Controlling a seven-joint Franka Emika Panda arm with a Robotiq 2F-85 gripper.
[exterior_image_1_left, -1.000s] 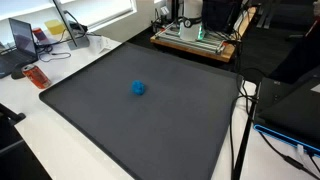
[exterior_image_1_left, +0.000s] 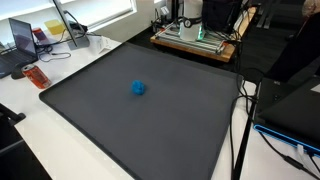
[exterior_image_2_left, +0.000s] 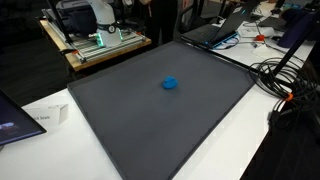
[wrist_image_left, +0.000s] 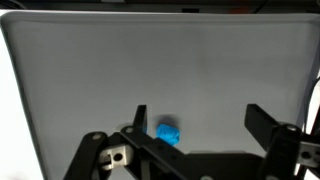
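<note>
A small bright blue object (exterior_image_1_left: 138, 88) sits alone on the large dark grey mat or board, left of its middle. Exterior view 2 shows the same blue object (exterior_image_2_left: 169, 83) toward the board's far part. Looking down from the wrist, I see the blue object (wrist_image_left: 168, 134) low in the picture, partly hidden by the gripper's own body. My gripper is open, its dark fingers spread wide with the blue object showing between them. Neither exterior view shows the gripper's fingers.
A red can (exterior_image_1_left: 36, 76) stands off the board's left corner. At the back left is a laptop (exterior_image_1_left: 27, 38) with cables. Cables (exterior_image_2_left: 290, 90) also lie beside the board in exterior view 2. A wooden platform (exterior_image_1_left: 195, 42) is beyond the far edge. Most of the board is bare.
</note>
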